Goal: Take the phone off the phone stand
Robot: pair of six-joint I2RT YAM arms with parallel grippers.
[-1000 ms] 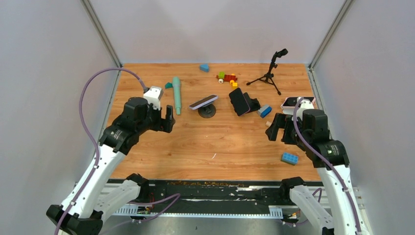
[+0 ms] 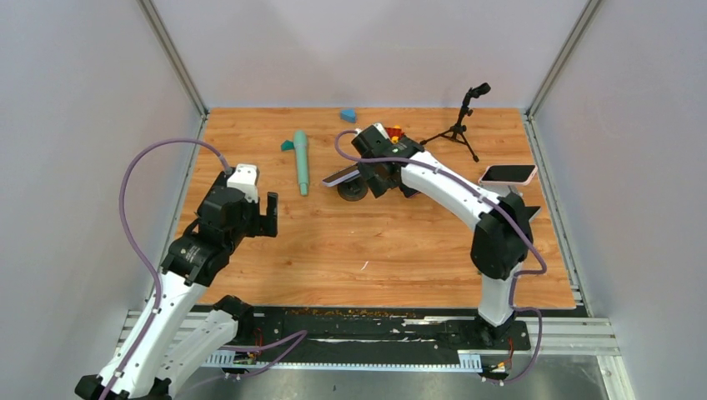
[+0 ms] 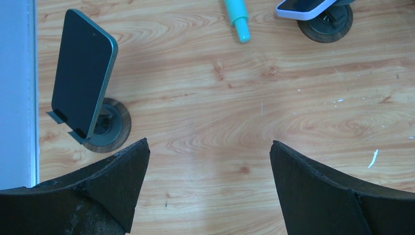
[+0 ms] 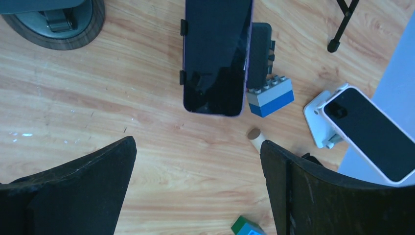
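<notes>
Several phones rest on stands. In the right wrist view, a dark phone with a purple edge leans in a black stand, ahead of my right gripper; that gripper is open and empty. In the top view the right arm hides this phone. Left of it, a lilac-edged phone sits tilted on a round-based stand. A dark teal-edged phone stands on another round-based stand in the left wrist view. My left gripper is open, empty, and to the right of that stand.
A white-edged phone on a stand is at the far right, near a black tripod. A green tube lies at back left. Blue-grey bricks touch the black stand's side. The table's front middle is clear.
My right gripper has swung left from the right side to the middle, now covering the purple-edged phone and its stand. The left gripper has shifted slightly left.
</notes>
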